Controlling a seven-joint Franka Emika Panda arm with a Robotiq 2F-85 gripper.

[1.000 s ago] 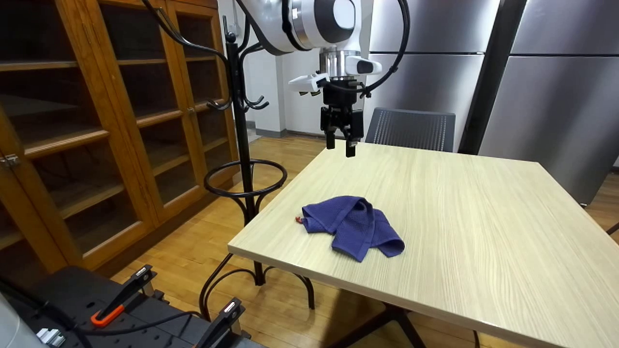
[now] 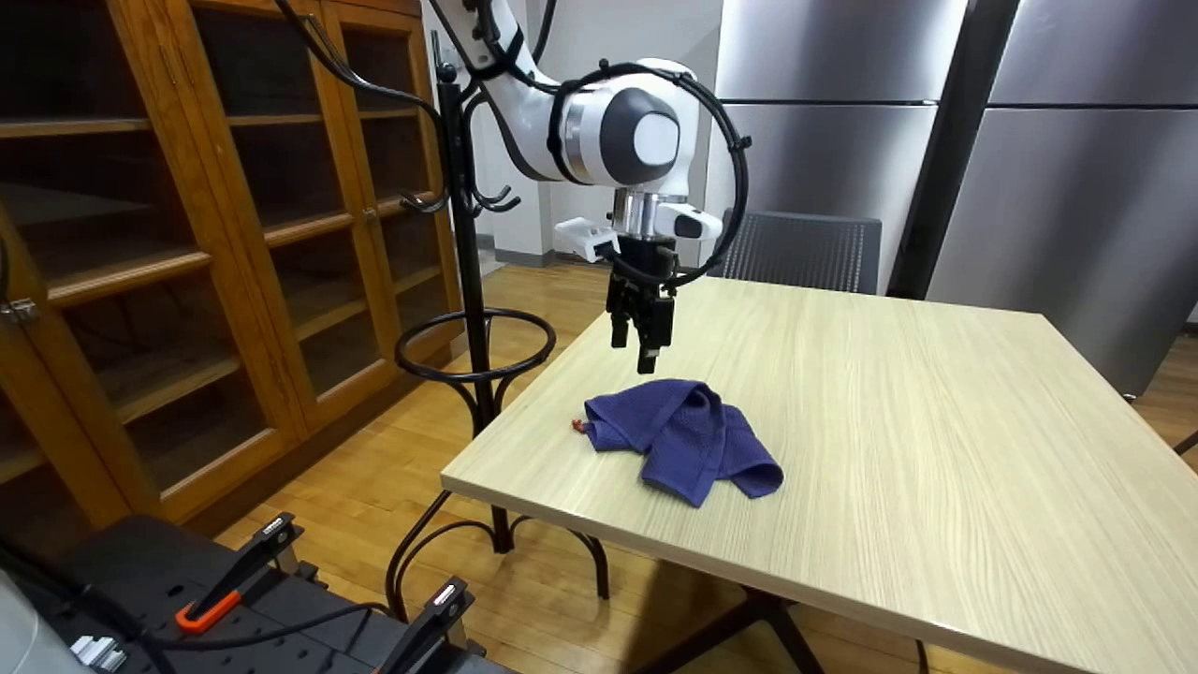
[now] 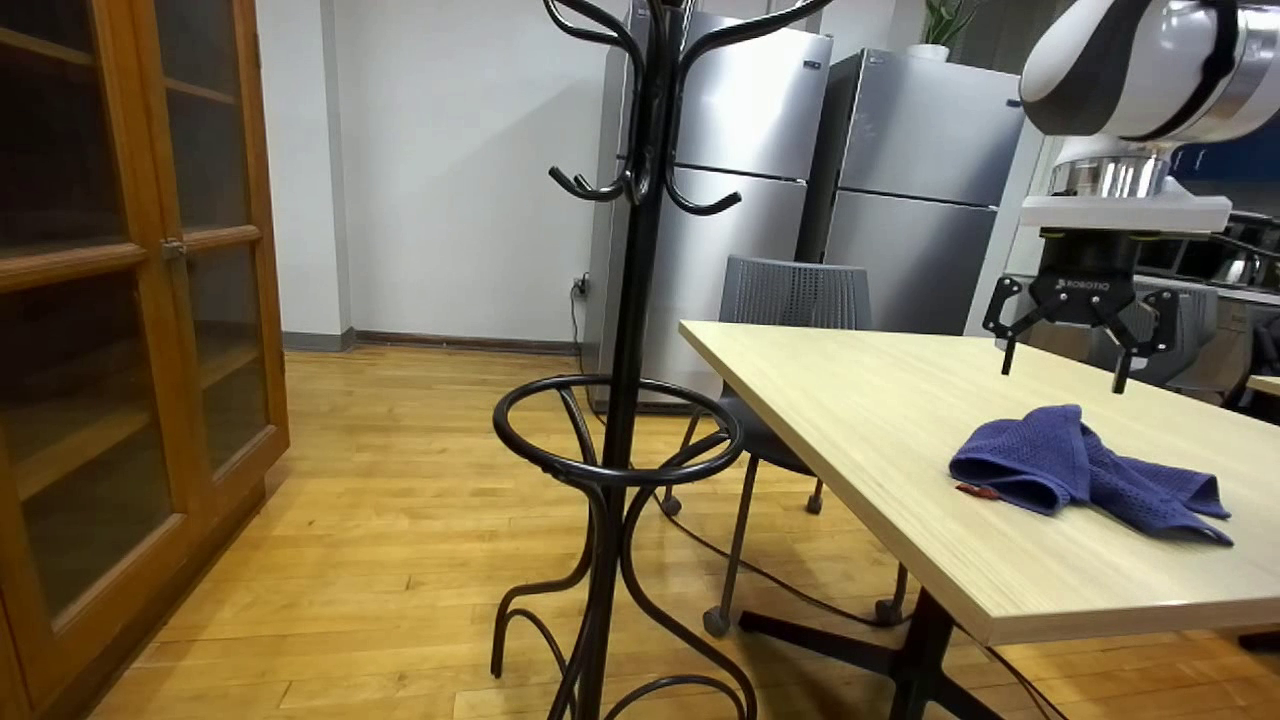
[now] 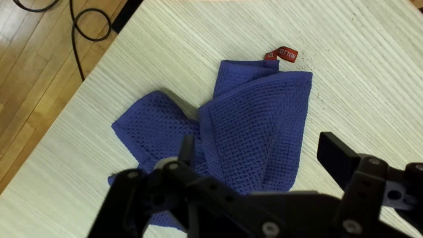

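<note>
A crumpled blue waffle-weave towel (image 2: 679, 432) lies on the pale wooden table (image 2: 921, 449) near its corner. Its red tag (image 4: 287, 54) sticks out at one edge, marked with the word cotton. Above the towel hangs my gripper (image 3: 1064, 374), open and pointing down, clear of the cloth. In the wrist view the gripper spans much of the towel, one finger over the cloth and the other over bare table. The gripper's body hides the towel's lower part there.
A black coat stand (image 3: 632, 276) rises beside the table, its hooks high up. A dark chair (image 2: 799, 253) stands at the far edge. The tabletop right of the towel is bare in exterior view 1. Clamps (image 2: 432, 629) sit at lower left.
My gripper has come down and slightly left in exterior view 1, closer to the towel. The towel has not moved.
</note>
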